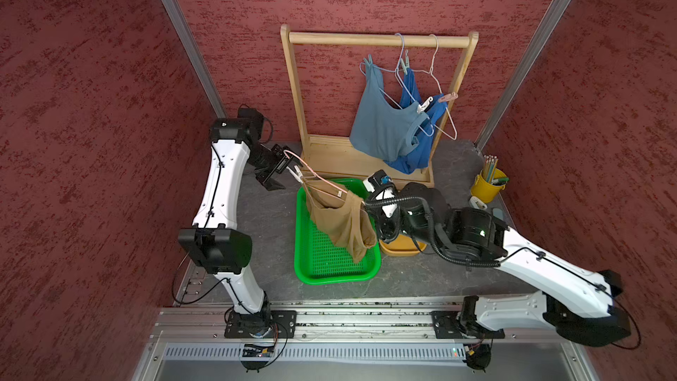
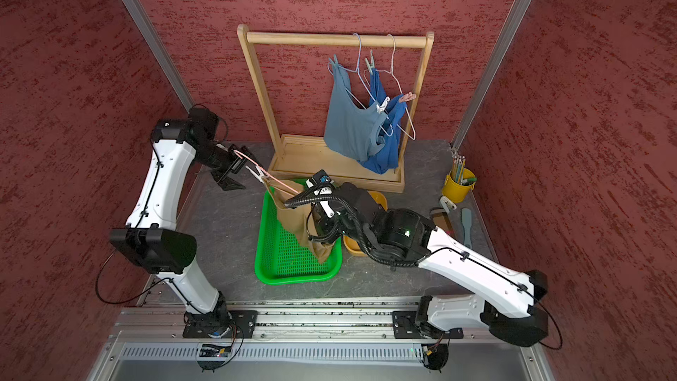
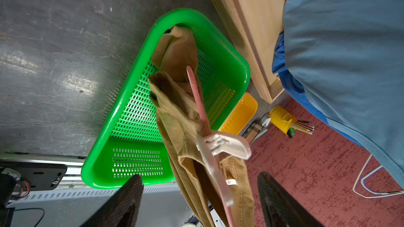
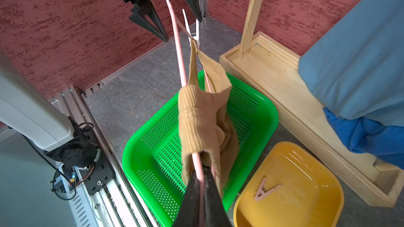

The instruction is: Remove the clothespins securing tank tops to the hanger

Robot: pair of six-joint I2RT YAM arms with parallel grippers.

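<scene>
A brown tank top (image 1: 337,215) hangs from a pink hanger (image 3: 196,94) above the green basket (image 3: 112,136). On the hanger's left end a white clothespin (image 3: 214,166) still clips the strap. My left gripper stands open around that clothespin, its fingers (image 3: 120,203) apart on either side without touching it. My right gripper is shut on the pink hanger at the tank top's other end. A loose pink clothespin (image 4: 265,189) lies in the yellow bin (image 4: 301,172).
Blue-grey and blue tank tops (image 1: 384,120) hang on the wooden rack (image 1: 380,39) behind, clipped with several clothespins. A yellow cup (image 1: 486,187) of pencils stands at the right. Grey table (image 1: 261,229) left of the basket is clear.
</scene>
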